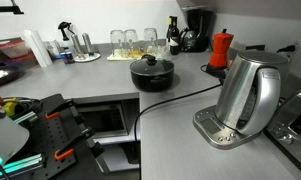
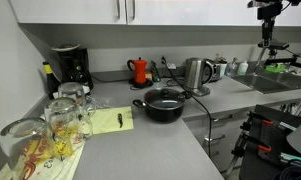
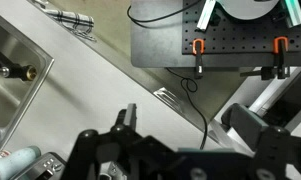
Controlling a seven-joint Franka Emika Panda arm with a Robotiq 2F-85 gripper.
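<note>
My gripper is open in the wrist view, its two dark fingers wide apart and nothing between them. Below it are the pale counter edge and the darker floor, with the sink at the left. A black lidded pot (image 1: 152, 73) stands on the counter, and it also shows as a dark pot (image 2: 164, 104) in exterior view 2. The steel kettle (image 1: 240, 97) rests on its base at the right of exterior view 1. In exterior view 2 the kettle (image 2: 197, 74) is near the back wall. The pot is out of the wrist view, but the kettle and its base show partly at the bottom edge.
Upturned glass jars (image 2: 65, 125) stand on a patterned towel (image 2: 110, 122) near a yellow sheet carrying a small dark object. A red moka pot (image 2: 140, 71) and a coffee maker (image 2: 73, 65) are at the back. A black cable (image 1: 175, 98) crosses the counter. The front counter is clear.
</note>
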